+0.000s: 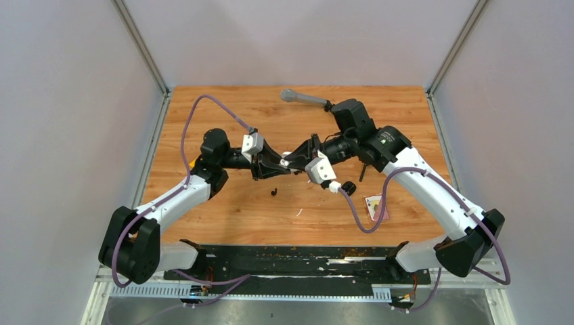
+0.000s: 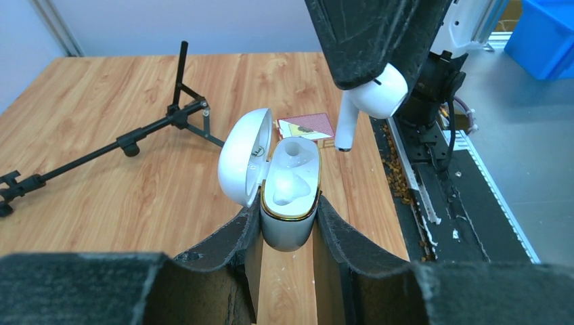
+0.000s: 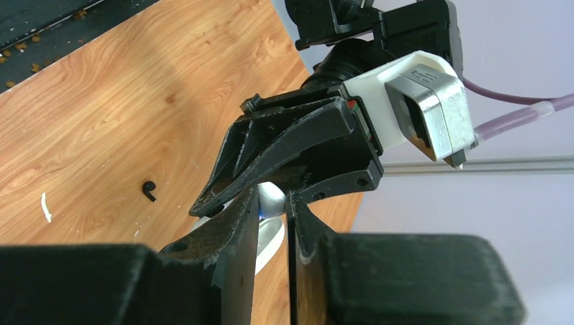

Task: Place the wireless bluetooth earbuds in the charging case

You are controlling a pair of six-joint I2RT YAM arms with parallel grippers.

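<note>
In the left wrist view my left gripper grips the white charging case [image 2: 291, 189], lid raised on its left, its two earbud wells visible. My right gripper is just above and right of it, shut on a white earbud [image 2: 369, 101] whose stem points down, apart from the case. In the right wrist view that earbud [image 3: 271, 200] shows between the right fingertips, and the case is mostly hidden beneath.
A black microphone stand [image 2: 162, 125] and microphone [image 1: 304, 96] lie behind the arms. A card packet [image 1: 376, 206], a small black case [image 1: 348, 187] and small black bits [image 1: 274, 191] lie on the table [image 1: 237, 217].
</note>
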